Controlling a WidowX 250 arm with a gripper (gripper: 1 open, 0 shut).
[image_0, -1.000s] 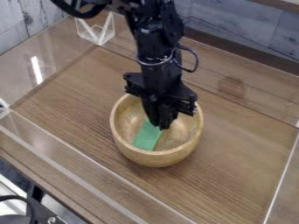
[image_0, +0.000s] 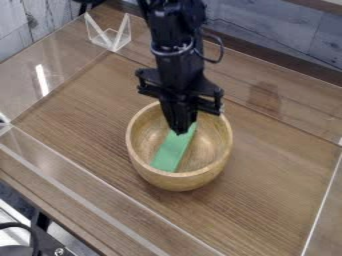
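Observation:
A round wooden bowl (image_0: 211, 160) sits in the middle of the table, with a green oblong object (image_0: 173, 147) lying inside it at a slant. My black gripper (image_0: 178, 115) hangs over the back part of the bowl, above the upper end of the green object. Whether its fingers are open or shut is not clear.
The wooden table (image_0: 80, 120) has free room to the left and right of the bowl. A clear plastic item (image_0: 112, 32) stands at the back left. Walls or raised edges border the table at the back and right.
My gripper has risen slightly and moved back from the bowl, showing more of the green object.

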